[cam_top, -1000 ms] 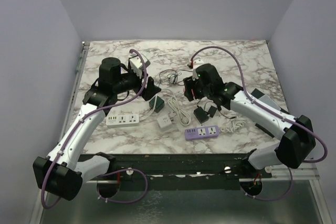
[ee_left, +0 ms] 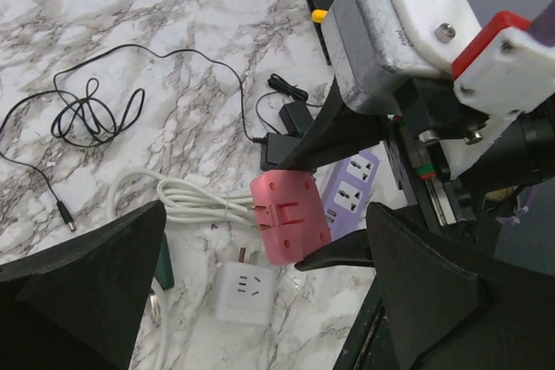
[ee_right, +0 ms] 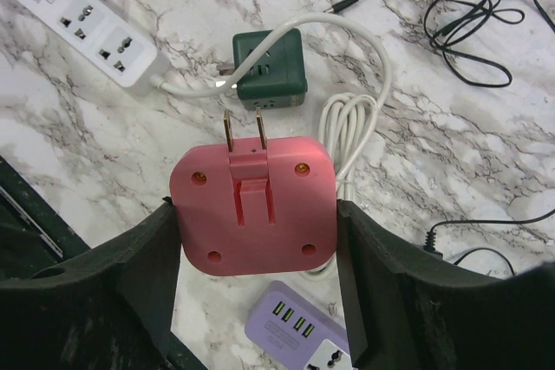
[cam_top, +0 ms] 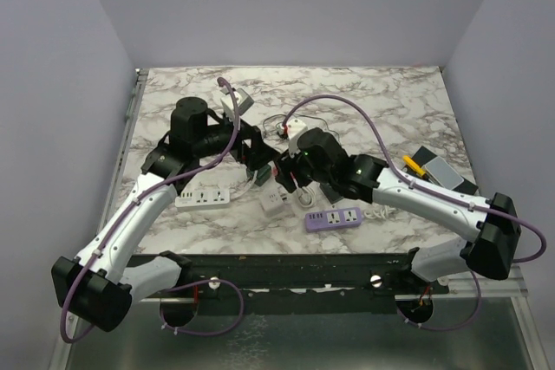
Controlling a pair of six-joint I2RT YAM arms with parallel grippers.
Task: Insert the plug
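Note:
My right gripper is shut on a pink plug adapter [ee_right: 254, 236], one finger at each side, with its two metal prongs bare and pointing away. In the left wrist view the same pink adapter [ee_left: 290, 217] appears across the space between my left gripper's [ee_left: 266, 218] widely open fingers, which do not touch it. From above, the left gripper [cam_top: 263, 155] is just up and left of the right one [cam_top: 286, 176]. On the table are a white strip [cam_top: 203, 198], a purple strip [cam_top: 333, 219], a white cube socket [cam_top: 275, 202] and a green adapter [ee_right: 270, 68].
A coiled white cable [ee_left: 195, 204] lies beneath the grippers, and a black cable [ee_left: 87, 117] is looped farther back. Black and grey boxes [cam_top: 440, 171] with a yellow item stand at the right. Bare marble [cam_top: 381, 97] spreads across the back.
The right gripper has come left and toward the front, close to the left gripper, carrying the pink adapter. The left gripper has shifted slightly right and toward the front.

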